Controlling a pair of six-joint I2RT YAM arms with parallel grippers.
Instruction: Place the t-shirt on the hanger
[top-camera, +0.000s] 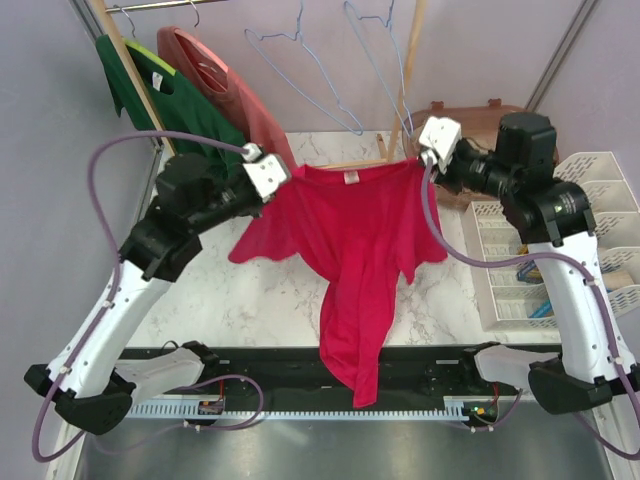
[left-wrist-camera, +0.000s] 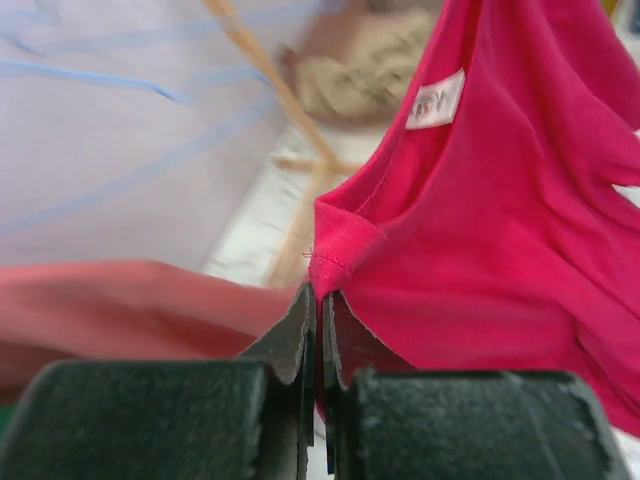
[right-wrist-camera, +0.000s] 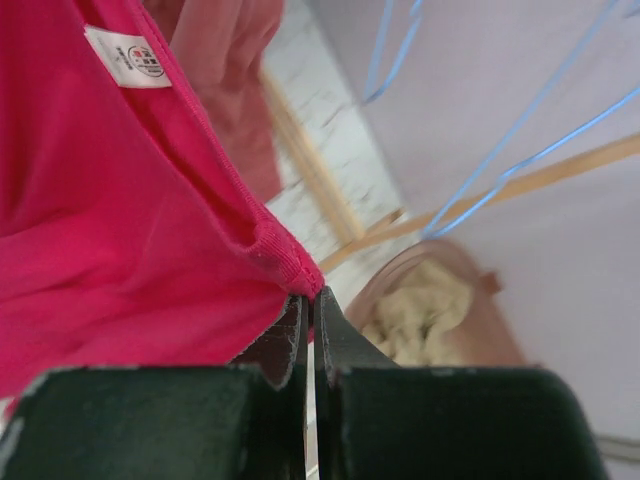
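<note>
The red t shirt (top-camera: 350, 240) is stretched between both grippers by its neck edge, the white label showing, its lower part trailing toward the table's front edge. My left gripper is shut on the shirt's left shoulder. My right gripper is shut at the shirt's other shoulder, cloth at its fingertips. Two blue wire hangers (top-camera: 336, 92) hang empty at the back, above and behind the shirt.
A wooden rack (top-camera: 134, 72) holds a green shirt (top-camera: 195, 130) and a salmon shirt (top-camera: 190, 55) at the back left. A bin (top-camera: 476, 118) and white baskets (top-camera: 610, 197) stand at the right.
</note>
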